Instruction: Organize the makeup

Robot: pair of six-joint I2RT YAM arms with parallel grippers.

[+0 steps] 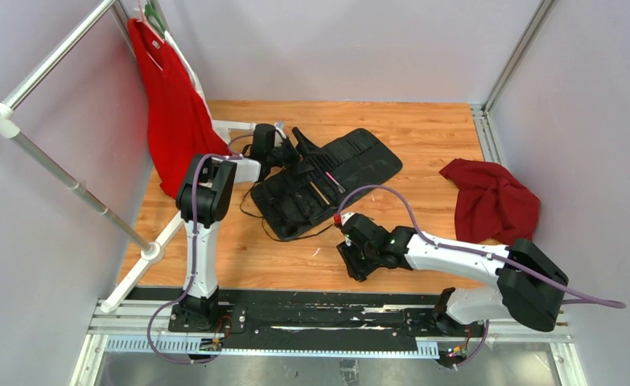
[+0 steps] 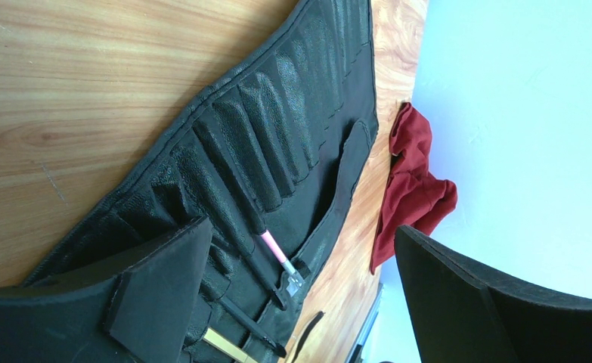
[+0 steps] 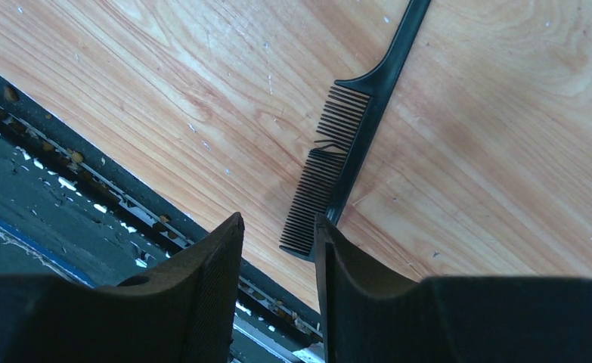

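Note:
A black makeup roll [image 1: 352, 161] lies open on the wooden table, brushes in its pockets, among them one with a pink handle [image 2: 274, 246]. My left gripper [image 1: 287, 157] is over the roll's upper-left part, fingers spread in its wrist view with nothing visible between them. My right gripper [image 1: 352, 265] is low near the front edge. In the right wrist view, a black tail comb [image 3: 364, 140] lies on the wood just ahead of its fingertips, which are part open with a gap between them.
A red cloth [image 1: 488, 201] lies at the right. Red and white garments [image 1: 162, 96] hang on a rail at the left. The front edge [image 1: 335, 297] borders the dark frame. Bare wood [image 1: 424, 129] shows behind the roll.

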